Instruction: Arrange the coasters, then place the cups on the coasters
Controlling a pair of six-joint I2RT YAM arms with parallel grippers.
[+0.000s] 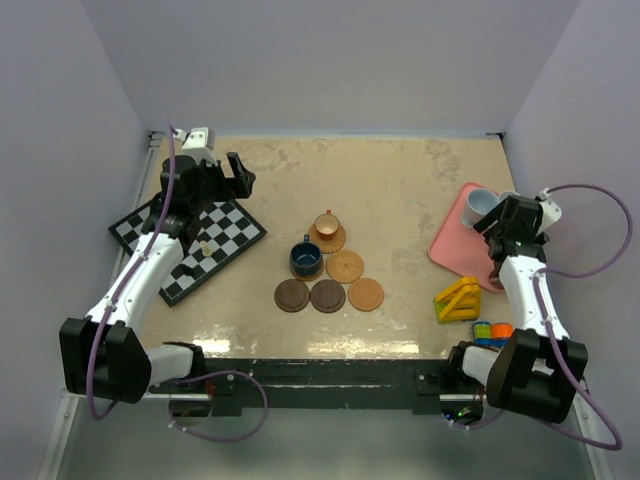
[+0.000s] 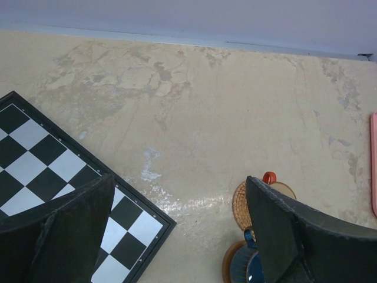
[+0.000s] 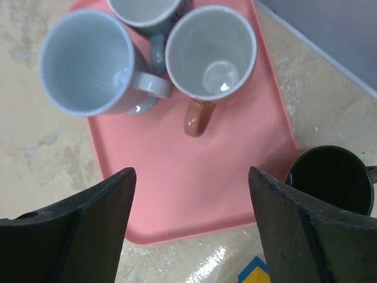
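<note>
Several cups share the pink tray (image 1: 455, 245) on the right: a large pale blue cup (image 3: 88, 65), a white cup (image 3: 212, 53) with a brown handle, another pale cup (image 3: 144, 9) and a dark cup (image 3: 333, 177) at the tray's corner. Over the tray hangs my right gripper, its fingers apart and nothing between them. At mid-table, a dark blue cup (image 1: 306, 258) and a tan cup (image 1: 327, 225) rest on coasters. Bare coasters lie nearby: woven (image 1: 345, 265), tan (image 1: 366, 294) and dark brown (image 1: 292, 295). My left gripper stands open and empty above the chessboard's side.
A chessboard (image 1: 215, 240) lies at the left under the left arm. In front of the tray are a yellow holder (image 1: 458, 300) and small colored cups (image 1: 500, 331). The table between coasters and tray is clear.
</note>
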